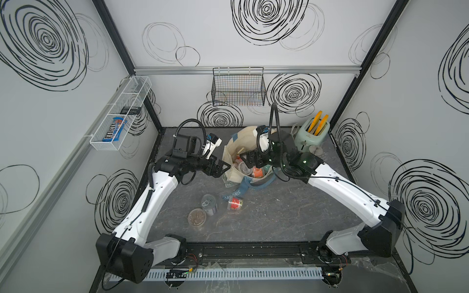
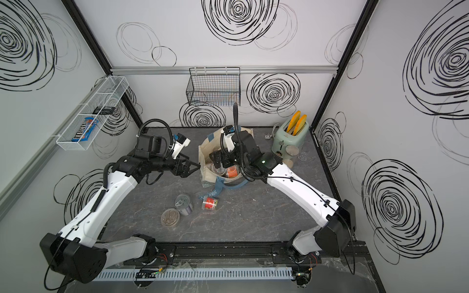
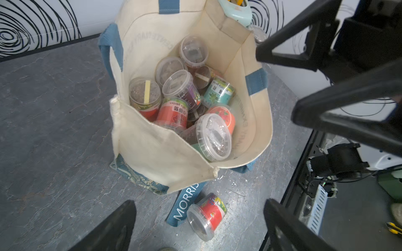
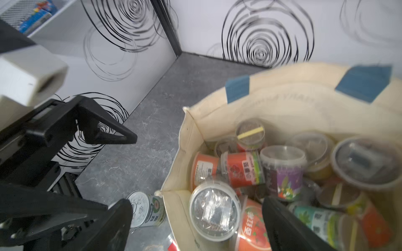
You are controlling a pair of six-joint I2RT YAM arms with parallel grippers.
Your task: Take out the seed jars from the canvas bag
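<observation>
A cream canvas bag (image 3: 141, 144) with blue straps holds several clear-lidded seed jars, among them a red one (image 3: 171, 113). My left gripper (image 1: 222, 167) stands open at the bag's left, above its rim. My right gripper (image 2: 218, 157) is open over the bag's mouth, empty. A red-labelled jar (image 1: 235, 203) lies on its side in front of the bag; a grey can-like jar (image 1: 209, 204) and a flat round jar (image 1: 197, 217) stand to its left.
A green toaster (image 2: 285, 144) with yellow pieces and glass jars (image 2: 291, 152) is at the back right. Wire baskets (image 1: 238, 88) hang on the back and left walls. The front right of the grey table (image 2: 263, 214) is clear.
</observation>
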